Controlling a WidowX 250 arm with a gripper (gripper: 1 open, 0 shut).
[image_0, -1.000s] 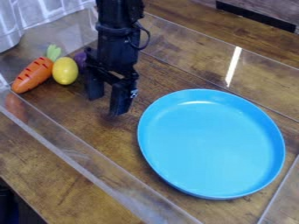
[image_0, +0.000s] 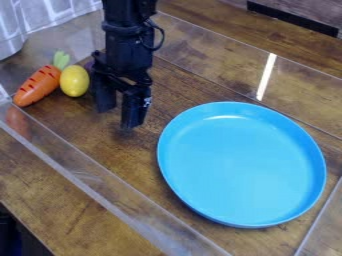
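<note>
My black gripper (image_0: 118, 105) hangs at the upper left of the camera view, low over the wooden table, its two fingers apart. To its left lie a yellow lemon-like object (image_0: 72, 80) and an orange toy carrot (image_0: 36, 87) with a green top. A large blue plate (image_0: 241, 163) lies to the right of the gripper. Whatever is directly behind the gripper is mostly hidden.
A clear transparent strip (image_0: 80, 177) runs diagonally across the lower left. A pale object (image_0: 11, 25) stands in the top left corner. The wood at the back right is clear.
My gripper has shifted very slightly to the left. The plate, carrot and yellow object are where they were.
</note>
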